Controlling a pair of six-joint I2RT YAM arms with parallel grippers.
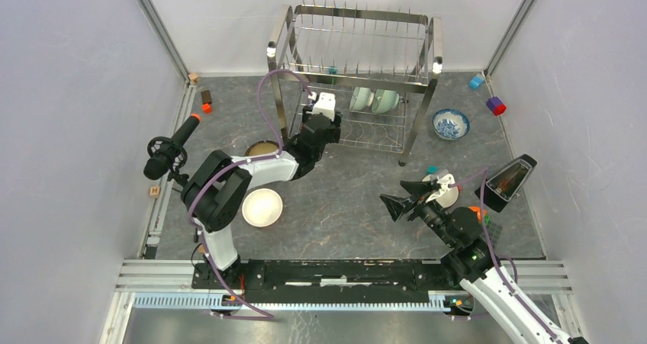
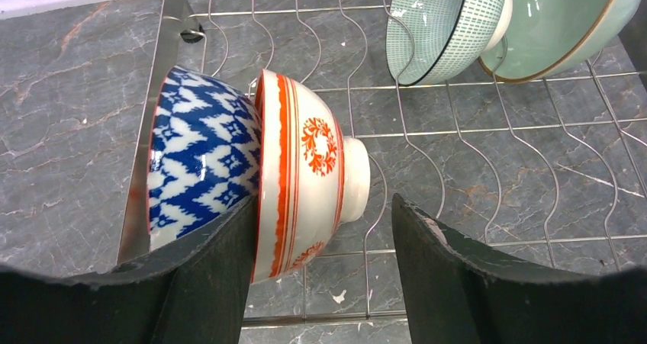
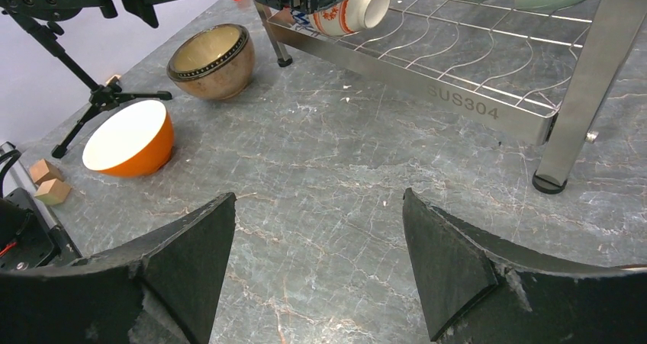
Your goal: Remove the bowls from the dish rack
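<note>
In the left wrist view a white bowl with orange pattern (image 2: 305,176) stands on edge in the lower rack, against a blue-and-white bowl (image 2: 198,146). My left gripper is open around the orange-patterned bowl's near part, one finger at its rim side, the other beyond its foot. Two pale green bowls (image 2: 568,20) stand at the rack's other end. My right gripper hangs open and empty over the counter, right of centre in the top view.
The steel rack (image 1: 362,12) stands at the back. A wooden bowl (image 3: 210,69), an orange bowl (image 3: 145,149) and a tripod-mounted device (image 1: 172,146) are at the left. A patterned bowl (image 1: 450,124) and a steel container (image 1: 510,182) are at the right. The centre is clear.
</note>
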